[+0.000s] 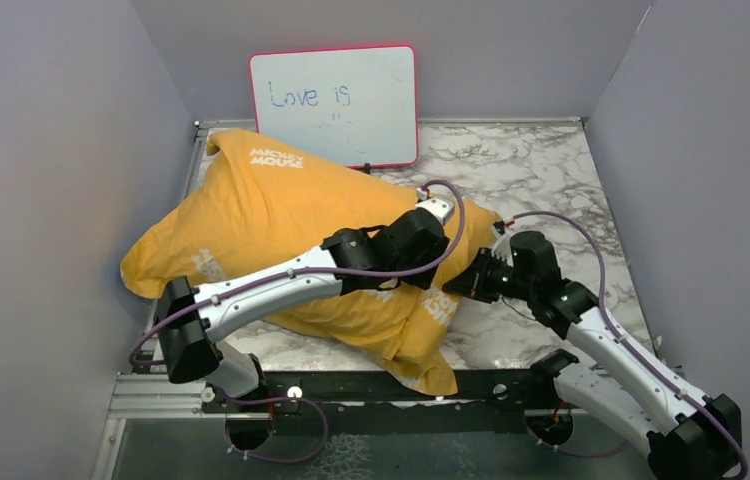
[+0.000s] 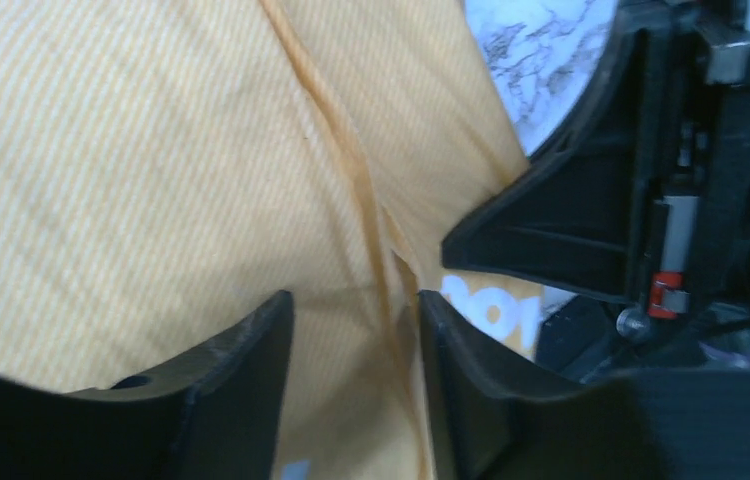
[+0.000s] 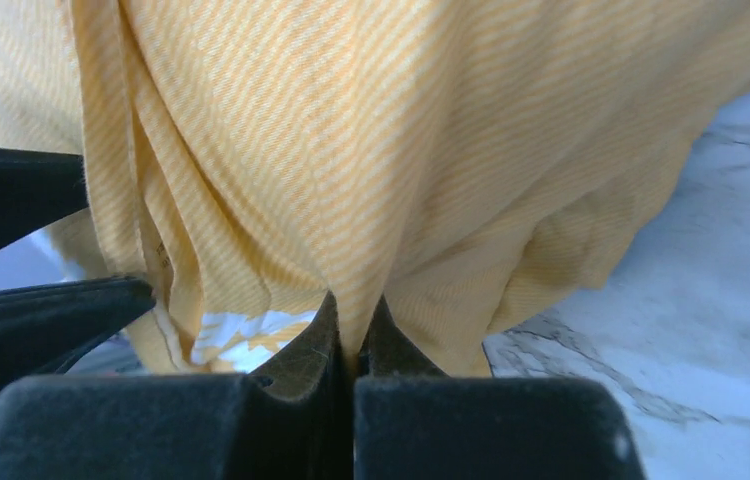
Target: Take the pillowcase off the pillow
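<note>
The pillow in its yellow pillowcase (image 1: 281, 210), with white lettering, spreads over the table's left and middle, one corner hanging over the front edge. My left gripper (image 1: 435, 272) is over the case's right part. In the left wrist view its fingers (image 2: 256, 350) stand apart above the cloth, with a raised hem fold (image 2: 376, 260) running between them. Close by, my right gripper (image 1: 459, 288) is shut. The right wrist view shows a gathered fold of pillowcase (image 3: 356, 240) pinched between its fingertips, and the left fingers (image 3: 61, 310) beside another fold. The pillow itself is hidden.
A whiteboard (image 1: 336, 105) leans at the back behind the case. Bare marble table (image 1: 541, 190) lies to the right. Grey walls (image 1: 701, 200) stand on both sides, and the two arms' tips are very close together.
</note>
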